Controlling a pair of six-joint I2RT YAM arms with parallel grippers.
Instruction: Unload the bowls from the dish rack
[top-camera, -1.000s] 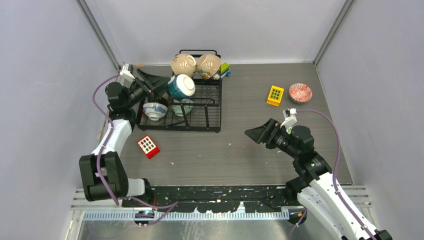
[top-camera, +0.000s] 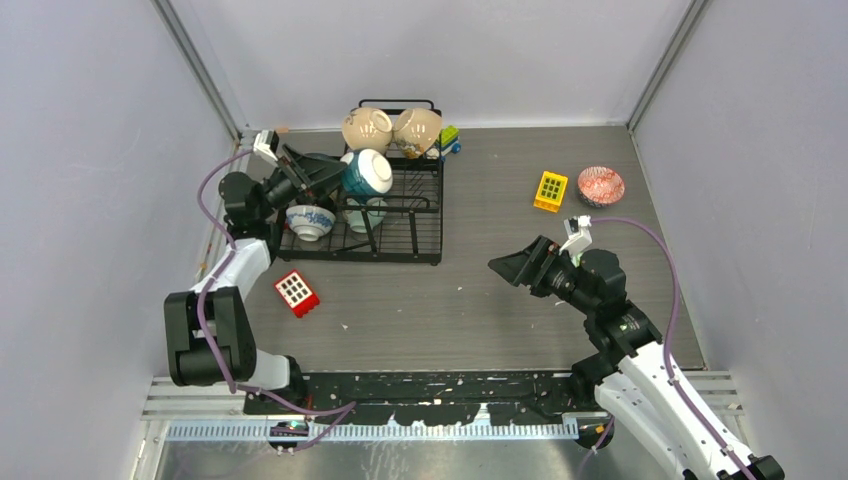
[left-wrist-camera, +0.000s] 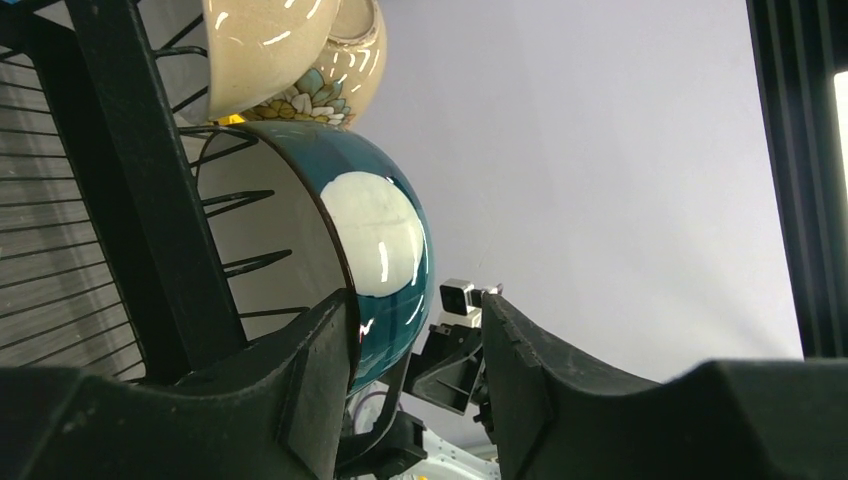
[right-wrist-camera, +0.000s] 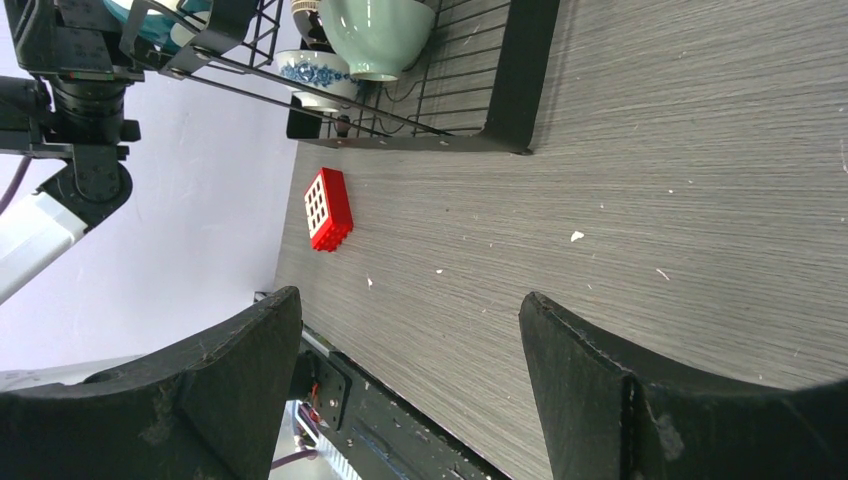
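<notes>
The black dish rack (top-camera: 410, 252) holds two cream bowls (top-camera: 367, 126) at the back, a teal bowl (top-camera: 367, 172) lying on its side in the middle, and a blue-white bowl (top-camera: 310, 222) and a celadon bowl (top-camera: 365, 218) lower down. My left gripper is open at the teal bowl, with the near rim between or just beside its fingertips; whether it touches cannot be told. My right gripper stands open and empty over the table, right of the rack.
A red block (top-camera: 296, 292) lies front-left of the rack. A yellow block (top-camera: 551, 191) and a red patterned bowl (top-camera: 600, 187) sit at the right. The table (top-camera: 430, 320) is clear in the middle and front.
My left arm has moved slightly right, its gripper a little closer over the teal bowl. The right arm and the other bowls have not visibly moved, but the teal bowl has shifted slightly right.
</notes>
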